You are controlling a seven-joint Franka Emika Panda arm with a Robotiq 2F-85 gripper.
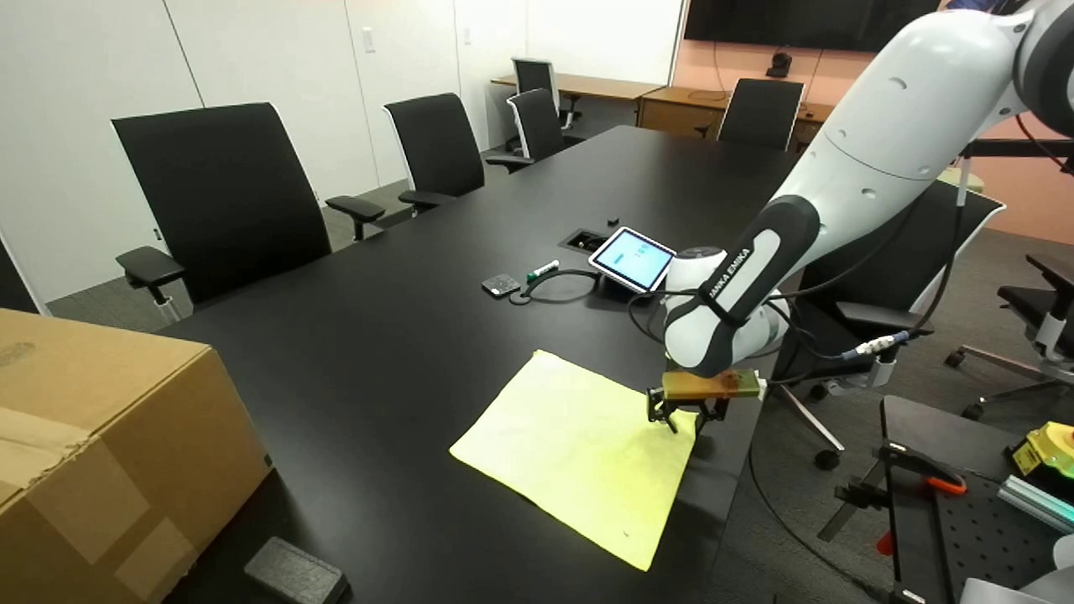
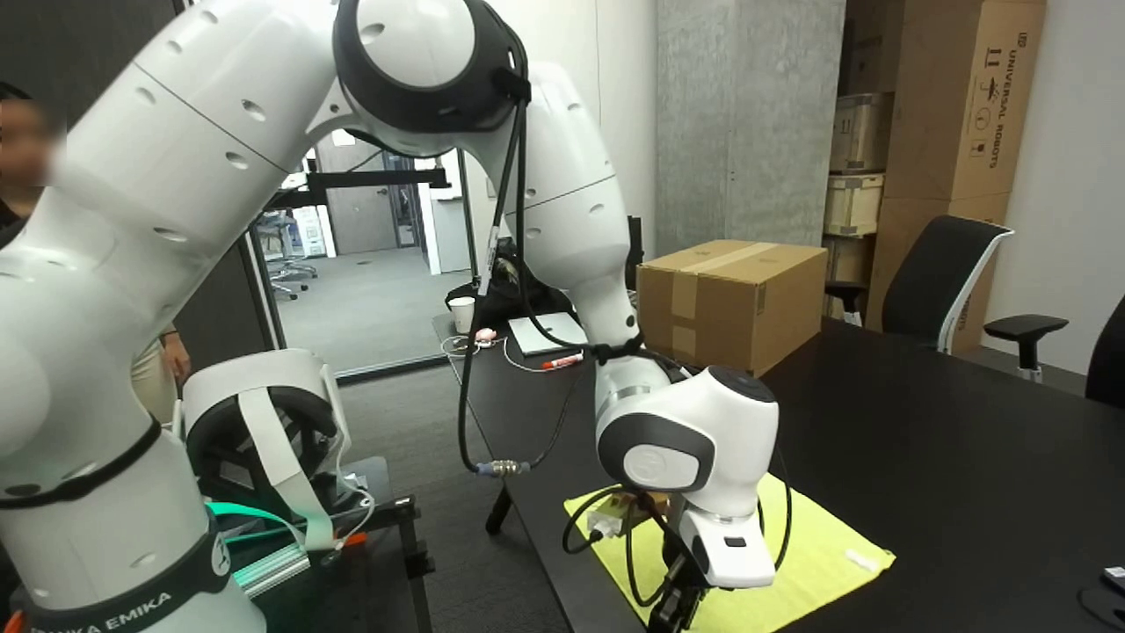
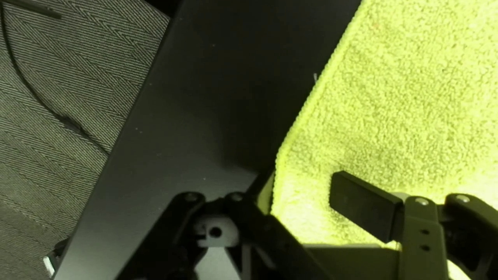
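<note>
A yellow cloth point(image 1: 574, 443) lies mostly flat on the black table, near its right edge. My gripper point(image 1: 687, 421) is low over the cloth's right corner, its fingers still apart. From the wrist, the gripper straddles the cloth's border: one fingertip point(image 3: 359, 203) rests on or just over the yellow cloth point(image 3: 411, 102), while the other is at the outer edge beside bare table. Part of the cloth lies in the gap; whether it is pinched does not show. In the second exterior view the arm hides much of the cloth point(image 2: 828, 549), and the fingertips are hard to make out.
A cardboard box point(image 1: 111, 453) and a dark block point(image 1: 294, 572) occupy the table's near left. Farther back are a tablet point(image 1: 634, 260), a green marker point(image 1: 543, 270) and a small dark box point(image 1: 500, 286). Clear table lies left of the cloth; the table's edge is close by the gripper.
</note>
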